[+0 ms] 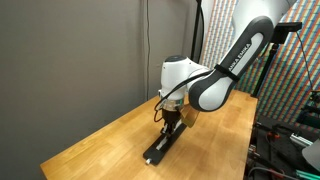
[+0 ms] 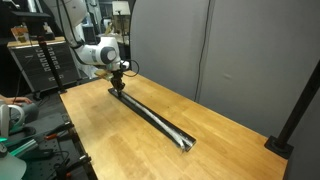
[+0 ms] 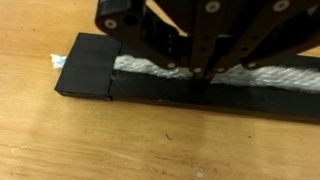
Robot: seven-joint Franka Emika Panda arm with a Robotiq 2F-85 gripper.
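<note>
A long black channel (image 2: 155,118) lies flat on the wooden table, with a pale grey rope (image 3: 265,77) running along its groove. In the wrist view the channel's end block (image 3: 85,68) is at the left, and a whitish frayed tip (image 3: 57,62) pokes out past it. Over the channel, close to that end, my gripper points down with its fingertips together at the rope. The fingers are shut; whether any rope is pinched between them is hidden. From exterior view 1 the fingertips (image 1: 164,130) appear at the channel, below the arm.
Bare wooden table (image 1: 95,150) spreads on both sides of the channel. A grey wall panel (image 1: 75,70) stands behind it. In exterior view 2 a black post (image 2: 290,110) rises beyond the table's right side.
</note>
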